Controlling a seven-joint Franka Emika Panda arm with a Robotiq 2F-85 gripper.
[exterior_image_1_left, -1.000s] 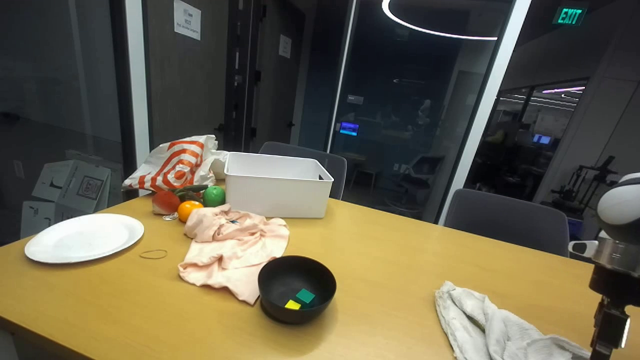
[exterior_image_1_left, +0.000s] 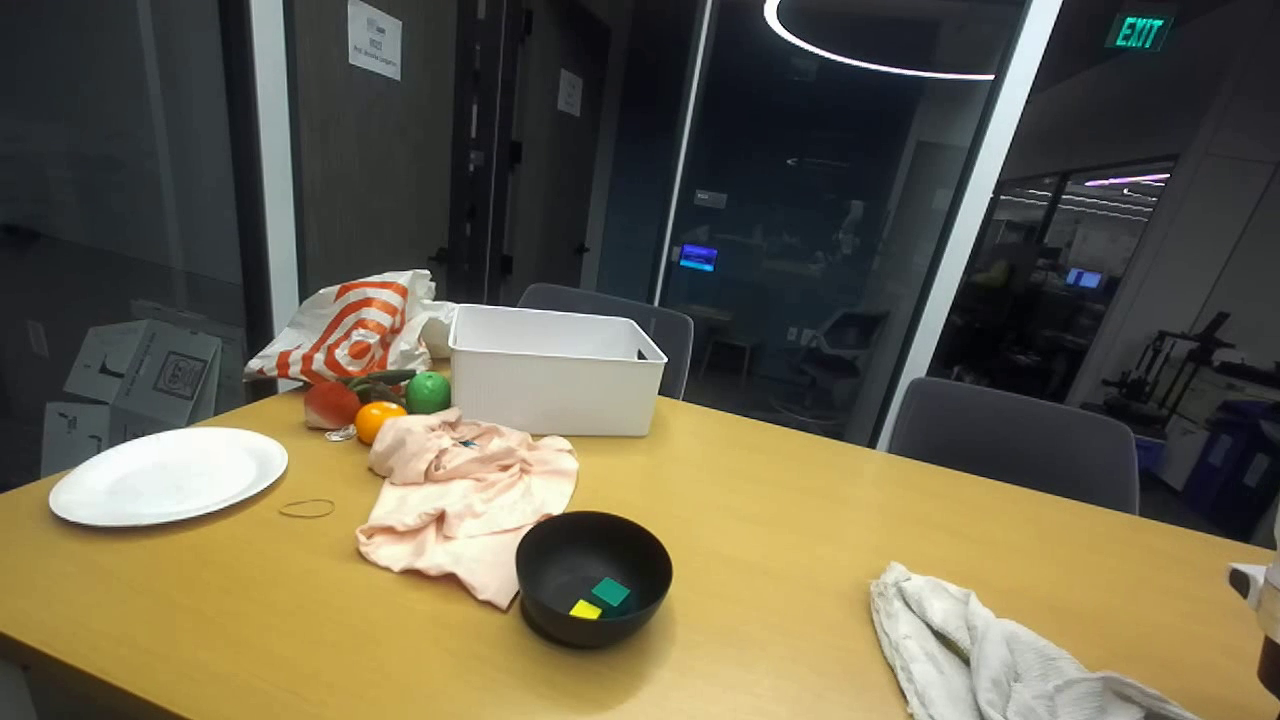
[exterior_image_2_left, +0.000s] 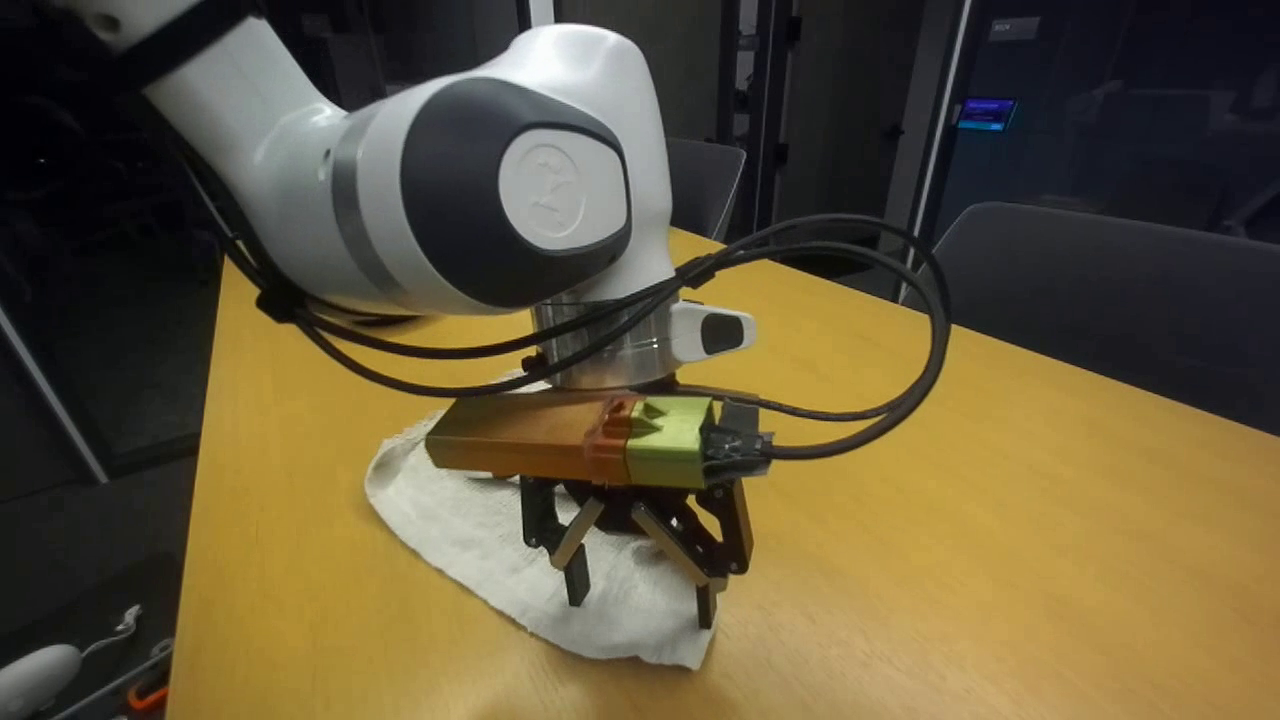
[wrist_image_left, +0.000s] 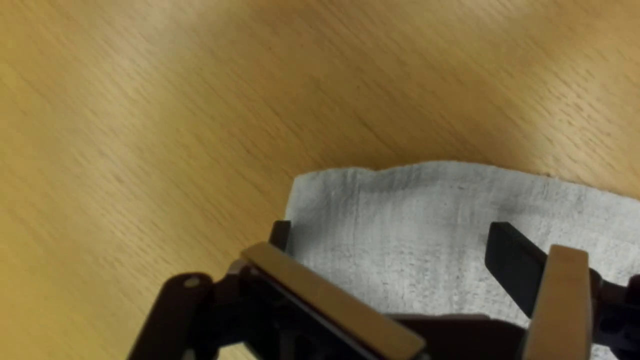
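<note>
My gripper (exterior_image_2_left: 642, 606) points straight down, its fingers wide apart with nothing held between them. Below it a white cloth (exterior_image_2_left: 480, 540) lies spread on the table. In the wrist view a corner of this cloth (wrist_image_left: 414, 228) reaches between the two fingers, with the left fingertip (wrist_image_left: 280, 234) near its side edge. Whether the fingertips touch the cloth cannot be told. In exterior view 1 the cloth (exterior_image_1_left: 984, 642) is rumpled at the lower right, and the gripper itself is out of frame there.
A black bowl (exterior_image_1_left: 564, 624) with yellow and green pieces stands beside a pink cloth (exterior_image_1_left: 468, 480). Farther back are a white bin (exterior_image_1_left: 552, 384), a plate (exterior_image_1_left: 168, 478), toy produce (exterior_image_1_left: 428, 392) and a plastic bag (exterior_image_1_left: 348, 330). The table (exterior_image_1_left: 768, 504) is bare between bowl and white cloth.
The cloth's near right part looks slightly shifted; the other objects are unchanged.
</note>
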